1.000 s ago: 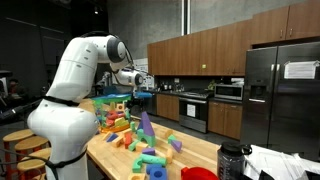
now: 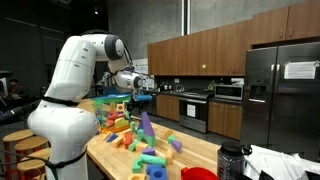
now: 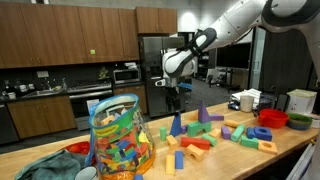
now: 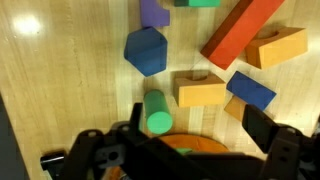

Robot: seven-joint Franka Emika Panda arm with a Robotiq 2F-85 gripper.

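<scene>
My gripper stands open above the table in the wrist view, its dark fingers apart at the lower edge, nothing visibly held. Beneath and ahead lie loose toy blocks: a blue pointed block (image 4: 146, 51), a green cylinder (image 4: 157, 113), an orange block (image 4: 200, 91), a long red block (image 4: 240, 33) and a dark blue block (image 4: 251, 91). A tall tub (image 3: 122, 136) full of coloured blocks is at the left of exterior view 2. Purple pointed blocks stand among the others. In both exterior views the fingers are too small to read.
A black canister (image 2: 232, 160) and a red container (image 2: 199, 173) stand toward the table's near right in exterior view 1. White cloth or paper (image 2: 278, 163) lies beside them. Bare table (image 3: 30, 157) shows at the far left of exterior view 2.
The arm's upper links and hand have shifted slightly in exterior view 1. The blocks look unmoved.
</scene>
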